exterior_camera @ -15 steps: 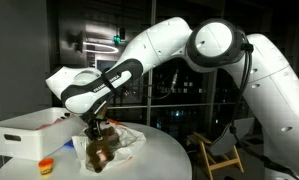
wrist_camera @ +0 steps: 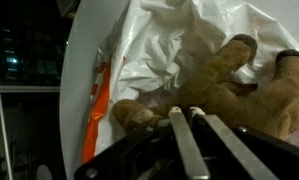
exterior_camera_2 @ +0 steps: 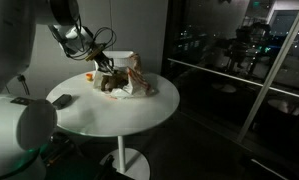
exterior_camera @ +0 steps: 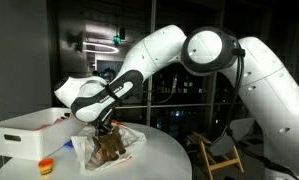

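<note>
A brown plush toy (exterior_camera: 111,148) lies over a crumpled white plastic bag (exterior_camera: 135,140) on the round white table. My gripper (exterior_camera: 108,129) points down at the toy from above. In the wrist view the gripper has its fingers close together against the brown plush (wrist_camera: 217,98), and it appears shut on a pinch of the fur. Dark-ended limbs of the toy stick out to the upper right, while the palm hides its lower part. The bag (wrist_camera: 154,45), with an orange stripe, spreads beneath and behind it.
A white box (exterior_camera: 27,135) stands at the table's left, with a small yellow-and-red container (exterior_camera: 45,166) nearby. A dark object (exterior_camera_2: 61,101) sits near the table edge. The table's right side (exterior_camera: 167,158) is clear; a wooden chair (exterior_camera: 221,150) stands beyond.
The toy has shifted to the right over the bag and now shows a different, more spread outline. The gripper has moved slightly right with it.
</note>
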